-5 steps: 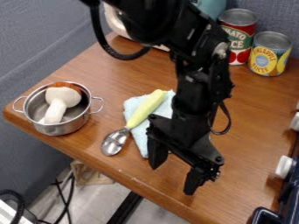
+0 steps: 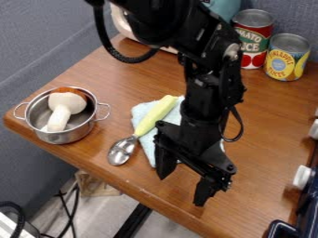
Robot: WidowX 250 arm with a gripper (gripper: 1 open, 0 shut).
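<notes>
My black gripper hangs low over the wooden table, just right of a pale cloth, with its two fingers apart and nothing seen between them. A spoon with a yellow handle lies on the cloth. At the left, a steel pot holds a white mushroom-shaped object.
Two cans, a tomato can and a yellow can, stand at the back right. A dark appliance with white knobs lines the right edge. The wooden table is clear at the back left.
My gripper has shifted very slightly; otherwise the scene looks the same.
</notes>
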